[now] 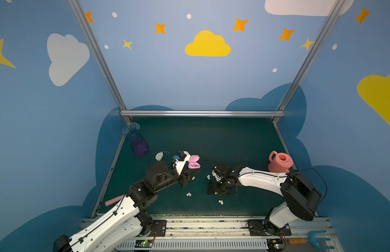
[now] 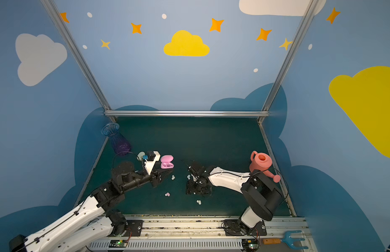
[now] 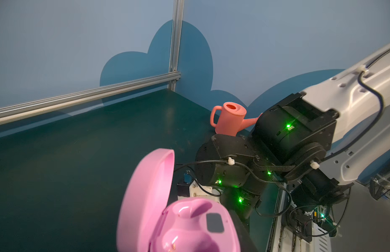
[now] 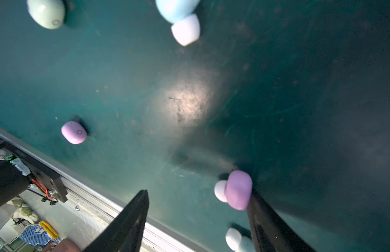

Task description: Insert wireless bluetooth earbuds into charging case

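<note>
In the left wrist view, an open pink charging case (image 3: 190, 226) stands with its lid (image 3: 144, 201) raised. My left gripper (image 1: 194, 171) is shut on it, holding it above the table; its fingers are mostly hidden behind the case. My right gripper points down, partly open with nothing clasped. A pink earbud (image 4: 239, 189) with a white tip lies on the table close beside the right-hand finger (image 4: 266, 222). Another pink earbud (image 4: 74, 132) rests farther left in the right wrist view.
Other loose earbuds lie around: a light blue one (image 4: 176, 8), a pale green one (image 4: 46, 12) and a whitish one (image 4: 245, 243) partly behind a finger. A pink watering can (image 1: 281, 163) stands right, a purple-blue vase (image 1: 138, 142) back left. The rear table is otherwise clear.
</note>
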